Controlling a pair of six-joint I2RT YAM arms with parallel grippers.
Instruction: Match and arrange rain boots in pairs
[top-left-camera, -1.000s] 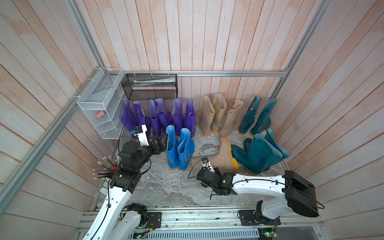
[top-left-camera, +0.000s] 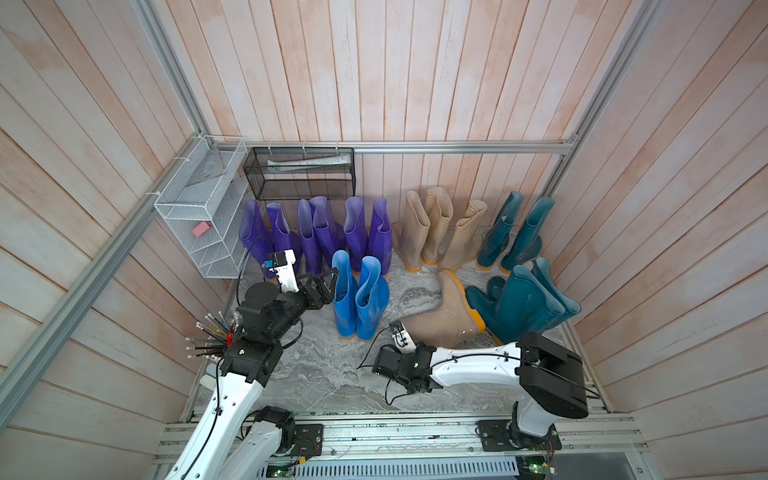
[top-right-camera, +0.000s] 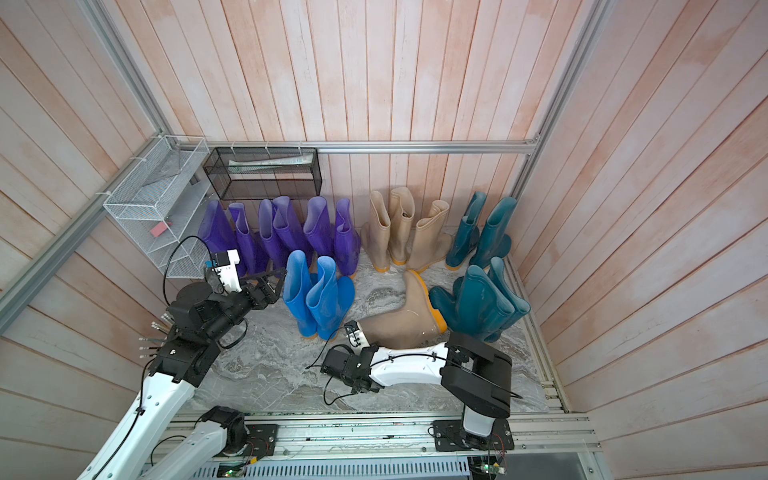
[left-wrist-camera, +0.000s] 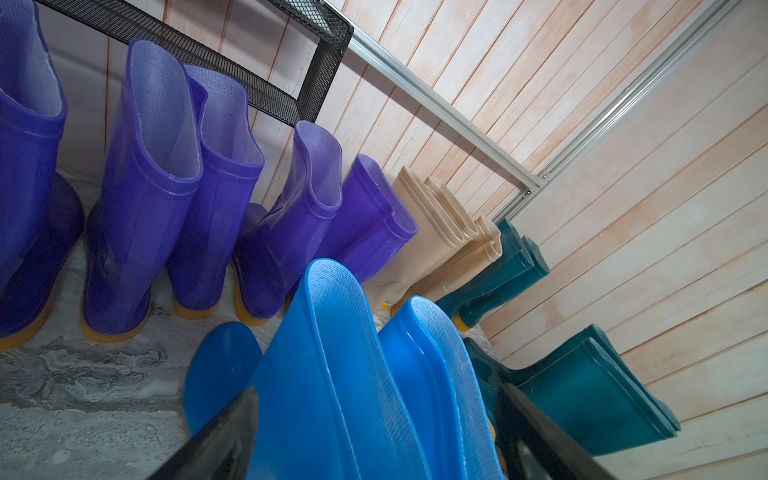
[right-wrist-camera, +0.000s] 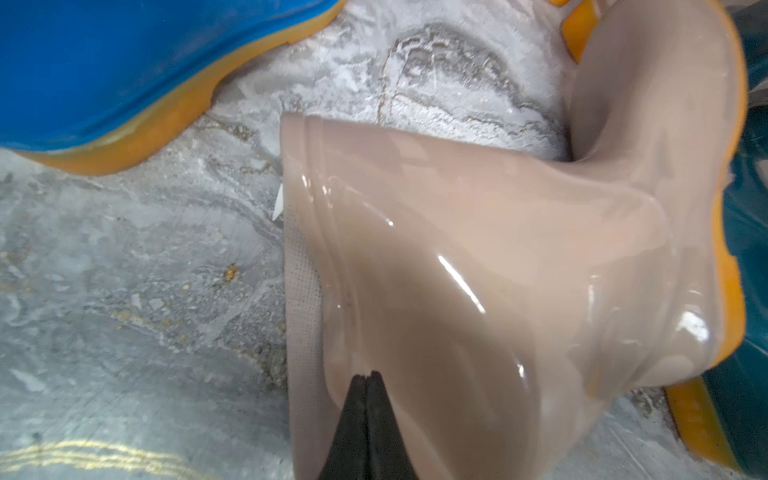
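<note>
A beige boot (right-wrist-camera: 464, 240) lies on its side in the middle of the floor, its shaft opening facing left and its orange sole right. My right gripper is shut, its tips overlapping the boot near the shaft rim; nothing clearly shows between the fingers. Two blue boots (top-left-camera: 368, 296) stand upright together. My left gripper is open, its blurred fingers (left-wrist-camera: 228, 436) spread to either side of the blue shafts in the left wrist view. Teal boots (top-left-camera: 524, 304) crowd to the right of the lying boot, one tilted.
Along the back wall stand several purple boots (top-left-camera: 320, 228), upright beige boots (top-left-camera: 413, 228) and two teal boots (top-left-camera: 528, 232). A wire rack (top-left-camera: 200, 200) and a black mesh basket (top-left-camera: 300, 185) hang at the back left. At the front left is a bundle of thin sticks.
My right arm swung left. The lying beige boot has slid and turned a little to the right, closer against the teal boots. The left arm has stayed still.
</note>
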